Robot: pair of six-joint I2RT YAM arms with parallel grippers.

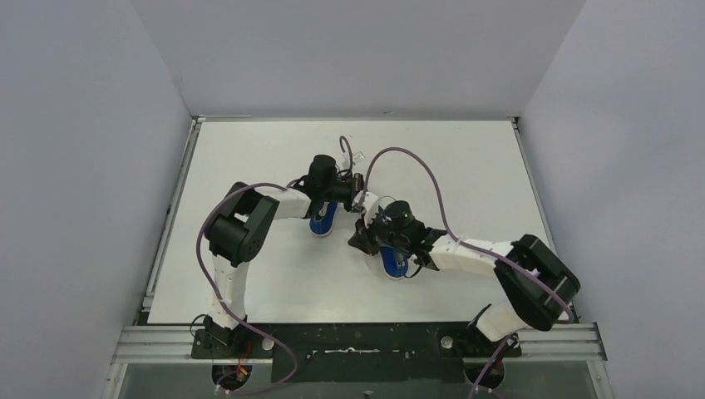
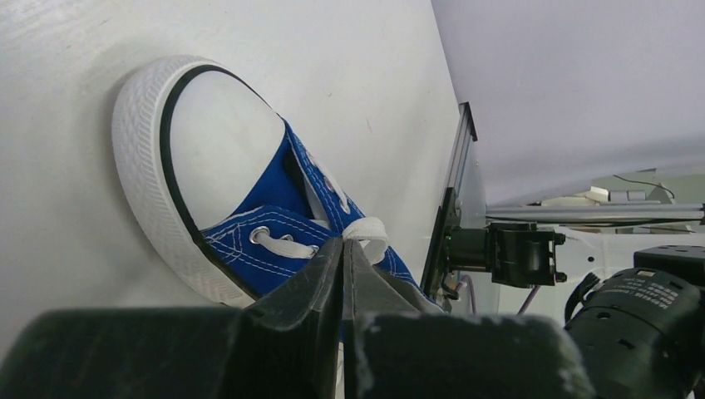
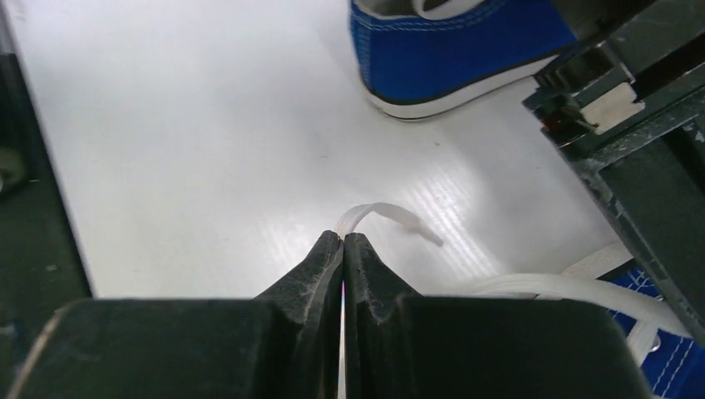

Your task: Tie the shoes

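Two blue sneakers with white toes and laces lie mid-table, the left shoe and the right shoe, both partly under the arms. In the left wrist view my left gripper is shut over a shoe beside a white lace loop; whether lace is between its fingertips is unclear. My right gripper is shut above the table, with a thin white lace at or just behind its tips. Another blue shoe shows beyond it.
The white table is clear at the back, right and front left. Walls stand at left, back and right; a dark strip runs along the front edge. Both arms crowd the centre, close together.
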